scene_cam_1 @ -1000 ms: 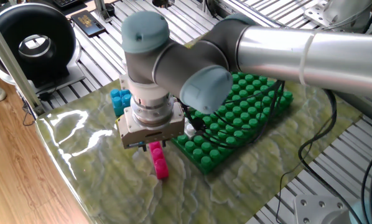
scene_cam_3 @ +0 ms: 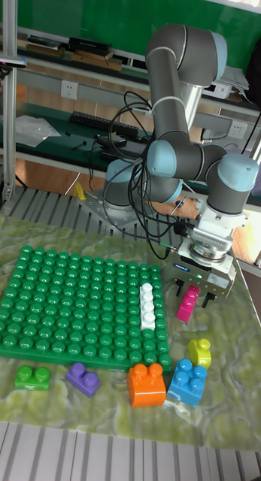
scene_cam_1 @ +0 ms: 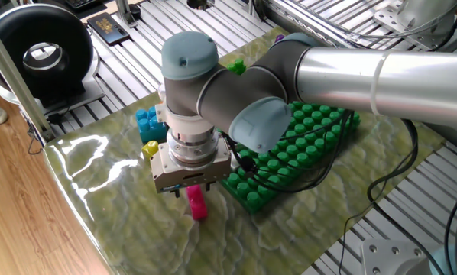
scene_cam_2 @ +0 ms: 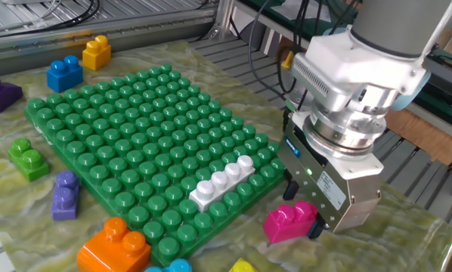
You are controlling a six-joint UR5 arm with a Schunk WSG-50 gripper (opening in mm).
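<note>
A pink brick (scene_cam_1: pixel 197 203) lies on the marbled mat; its studs show in exterior view 2, where the brick (scene_cam_2: pixel 284 224) sits beside the green baseplate's near right edge. My gripper (scene_cam_1: pixel 192 189) is right over one end of it, fingers spread wide. In exterior view 3 one fingertip (scene_cam_3: pixel 180 285) appears on each side of the pink brick (scene_cam_3: pixel 187 304), with gaps between. The green baseplate (scene_cam_3: pixel 71 309) carries a white four-stud brick (scene_cam_3: pixel 147 307). Whether the fingertips reach down beside the pink brick's sides is hard to tell.
Loose on the mat in front are a yellow brick (scene_cam_3: pixel 200 352), a blue brick (scene_cam_3: pixel 188 381), an orange brick (scene_cam_3: pixel 146 385), a purple brick (scene_cam_3: pixel 83 379) and a green brick (scene_cam_3: pixel 32 377). Cables (scene_cam_1: pixel 320 172) hang from the arm over the baseplate. Bare mat surrounds the pink brick's free end.
My gripper has shifted a little right and down in exterior view 1, over the pink brick's end. It stays open. The brick has not visibly moved.
</note>
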